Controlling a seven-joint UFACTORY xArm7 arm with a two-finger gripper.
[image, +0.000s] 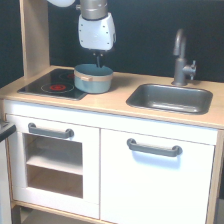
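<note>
A blue-grey pot with a brownish rim stands at the right side of the black stovetop, partly beyond its edge on the wooden counter. The white arm comes down from the top of the view, and its dark gripper hangs directly over the pot. The fingertips reach close to the pot's far rim. Whether they touch it is too small to tell, and so is how the fingers stand.
A metal sink with a grey faucet is set into the counter at the right. Bare wood lies between pot and sink. Below are a windowed door and a white door with dark handles.
</note>
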